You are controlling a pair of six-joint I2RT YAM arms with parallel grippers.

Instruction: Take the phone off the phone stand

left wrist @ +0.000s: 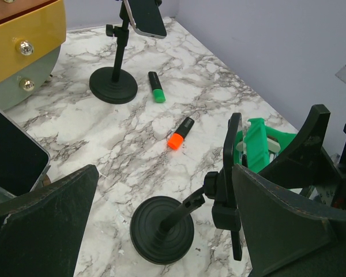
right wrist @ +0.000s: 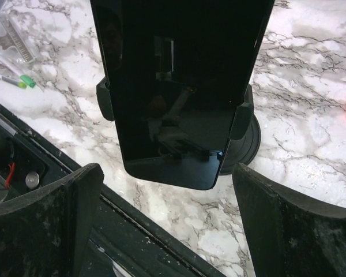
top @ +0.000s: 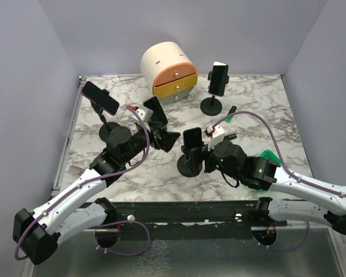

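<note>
A black phone sits upright in a stand [left wrist: 161,229] at the centre-front of the table; in the left wrist view it is seen edge-on. My right gripper is open just in front of it, its two fingers either side of the phone's lower end, apparently short of gripping it. My left gripper hangs open to the left, with another phone [left wrist: 11,150] beyond it in a stand mostly hidden by the arm.
More phone stands stand at back right [top: 211,105] and left [top: 106,130]. A rounded drawer box [top: 168,69] is at the back, with markers [left wrist: 181,133] and a green object [top: 268,157] on the right.
</note>
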